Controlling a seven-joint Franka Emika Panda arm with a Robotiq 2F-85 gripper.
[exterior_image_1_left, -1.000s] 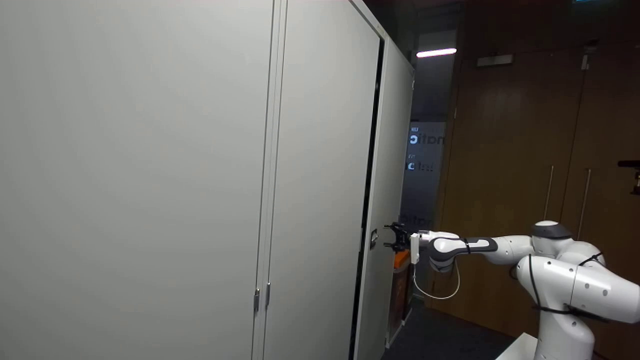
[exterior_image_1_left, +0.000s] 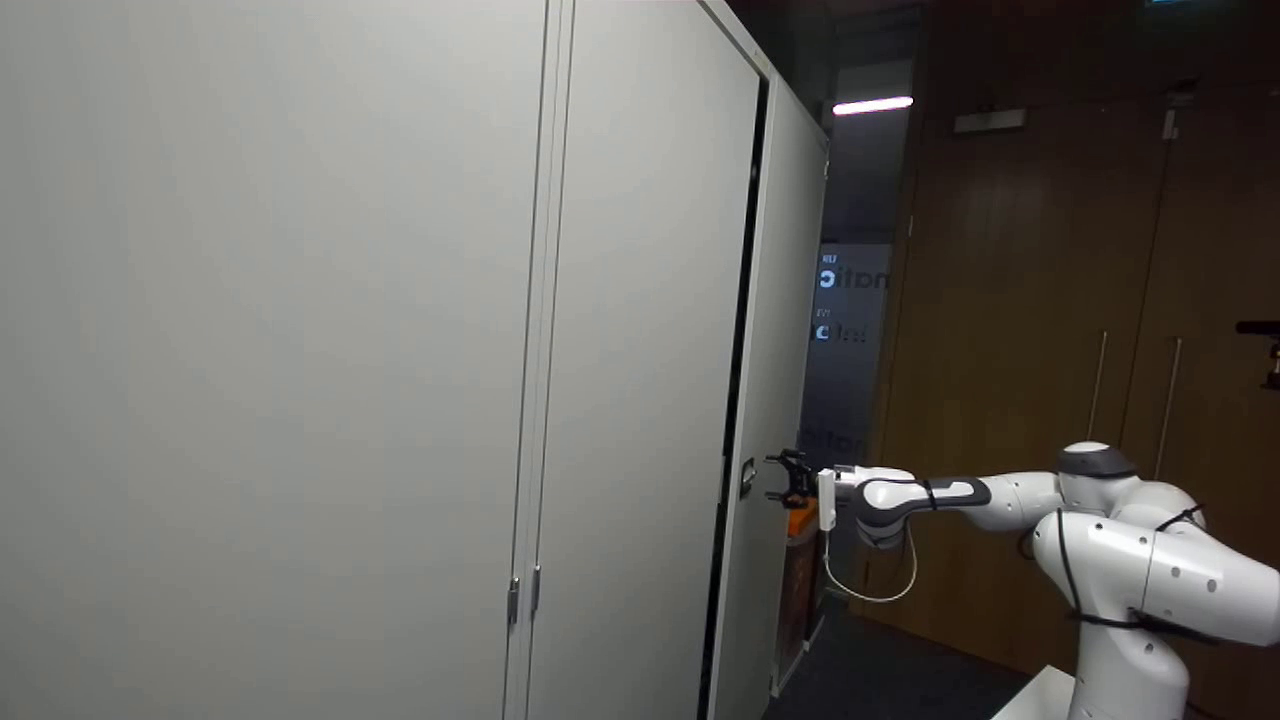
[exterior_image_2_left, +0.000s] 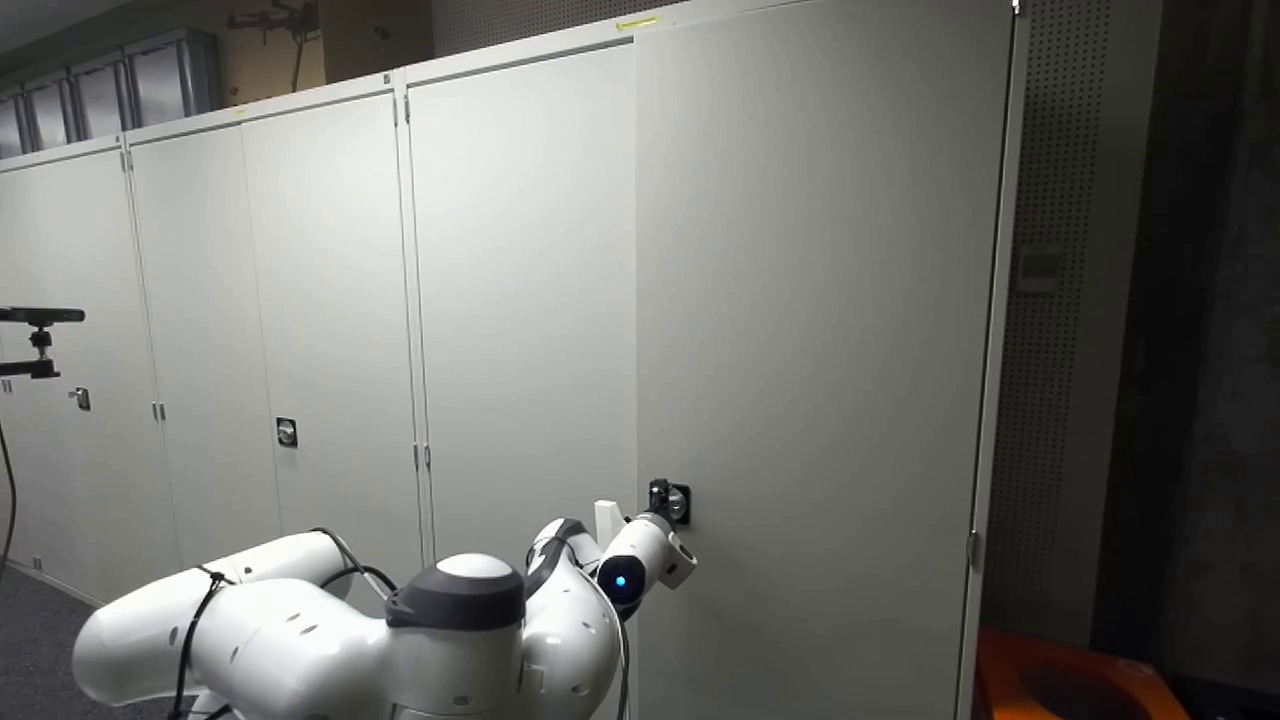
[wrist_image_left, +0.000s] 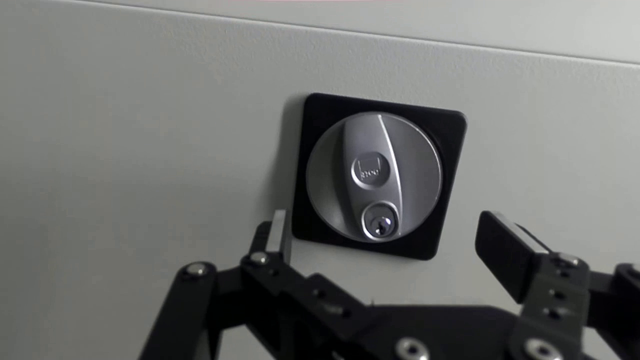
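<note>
A round silver knob (wrist_image_left: 372, 177) with a keyhole is set in a black square plate (wrist_image_left: 423, 243) on the cabinet door (exterior_image_2_left: 828, 300). In the wrist view my gripper is open, its black fingers spread wide to either side of the plate's lower part, with nothing held between them. Exterior view 1 shows the gripper (exterior_image_1_left: 769, 479) a short way out from the door and from its handle (exterior_image_1_left: 747, 476). This door is slightly ajar, a dark gap running along its edge. In exterior view 2 my wrist partly covers the knob (exterior_image_2_left: 680, 504).
Neighbouring grey cabinet doors (exterior_image_2_left: 522, 300) stretch leftward in exterior view 2, another knob (exterior_image_2_left: 287, 432) among them. An orange object (exterior_image_2_left: 1074, 684) lies on the right, beyond the cabinet. Brown wooden doors (exterior_image_1_left: 1020, 276) stand behind the arm.
The gripper has moved slightly toward the cabinet door, staying open. The door looks unchanged.
</note>
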